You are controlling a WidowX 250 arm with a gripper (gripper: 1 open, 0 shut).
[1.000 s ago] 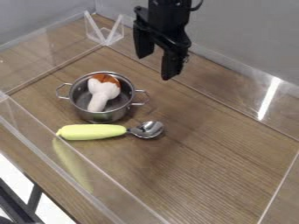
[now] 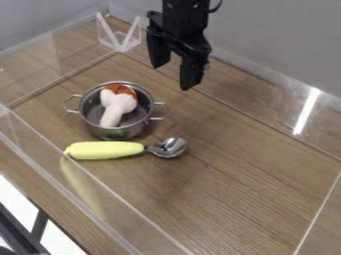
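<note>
My gripper (image 2: 178, 60) hangs dark and open over the back of the wooden table, above and behind a steel pot (image 2: 135, 125). Inside the pot sit a white-handled item (image 2: 114, 108) and something orange-red beside it. In front of the pot lie a pale yellow corn-like object (image 2: 100, 150) and a silver spoon or ladle head (image 2: 170, 147), close to its right end.
A clear plastic bracket (image 2: 120, 40) stands at the back left. The right half and front of the table (image 2: 246, 189) are bare, with clear walls around the edges.
My gripper has shifted slightly to the left. The objects on the table have not visibly moved.
</note>
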